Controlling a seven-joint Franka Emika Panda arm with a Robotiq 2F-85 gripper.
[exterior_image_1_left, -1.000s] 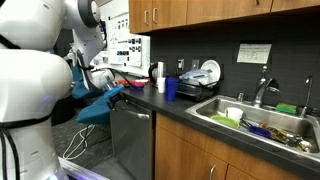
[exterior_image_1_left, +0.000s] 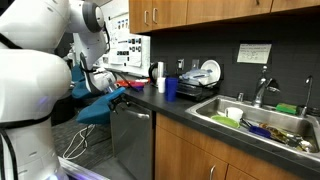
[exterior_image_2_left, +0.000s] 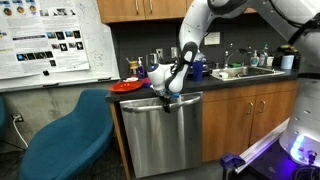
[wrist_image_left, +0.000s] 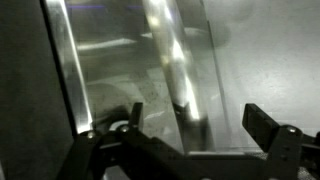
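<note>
A stainless steel dishwasher (exterior_image_2_left: 160, 141) stands under the counter, its door closed. Its bar handle (wrist_image_left: 172, 60) runs through the middle of the wrist view, between my two fingers. My gripper is open, its dark fingers (wrist_image_left: 270, 130) spread on either side of the bar; whether they touch it does not show. In exterior view 2 my gripper (exterior_image_2_left: 167, 106) sits at the upper front of the dishwasher, near the handle line. In exterior view 1 the arm (exterior_image_1_left: 94, 75) reaches down at the counter's end.
Wooden cabinets (exterior_image_2_left: 225, 125) adjoin the dishwasher. On the counter stand a red plate (exterior_image_2_left: 131, 87), a blue container (exterior_image_1_left: 171, 88) and a dish rack (exterior_image_1_left: 200, 76) near the sink (exterior_image_1_left: 250, 118). A blue chair (exterior_image_2_left: 68, 130) is to the left. Floor before the dishwasher is clear.
My arm's lower part has shifted slightly at the dishwasher's top over the last second. The dishwasher door and the counter objects look unchanged.
</note>
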